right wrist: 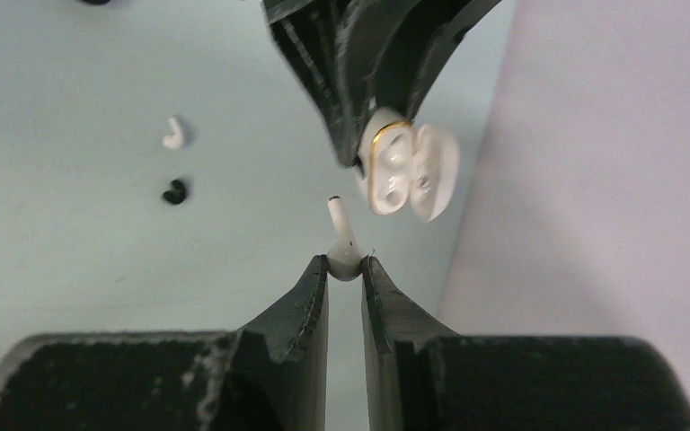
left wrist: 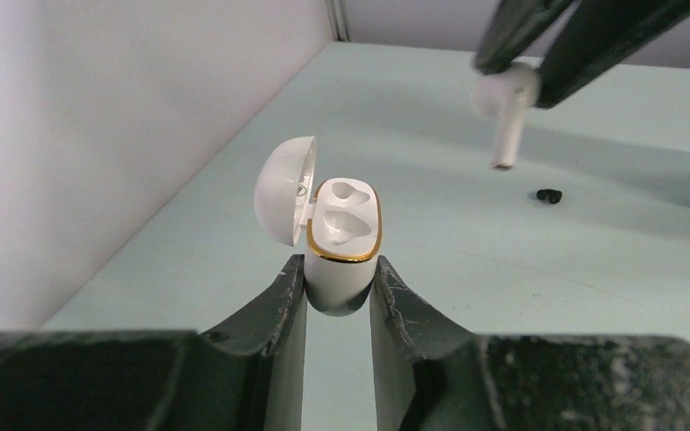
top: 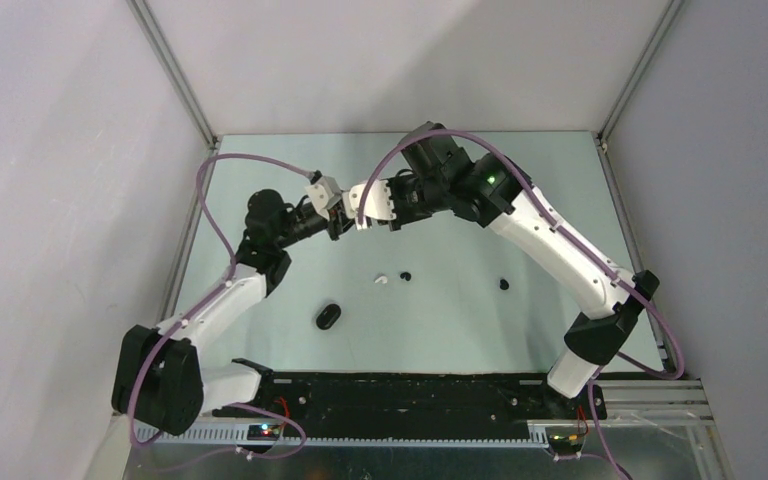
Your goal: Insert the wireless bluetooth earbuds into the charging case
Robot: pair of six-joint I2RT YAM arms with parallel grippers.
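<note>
My left gripper is shut on the white charging case, whose lid stands open at its side, showing two hollows inside a gold rim. My right gripper is shut on a white earbud, stem pointing away from the fingers. In the left wrist view that earbud hangs up and to the right of the case, apart from it. The top view shows the two grippers close together over the back middle of the table, largely hiding case and earbud.
On the table lie a white earbud, small black pieces, and a larger black oval nearer the front. Walls border the table at the back and sides; the front middle is mostly clear.
</note>
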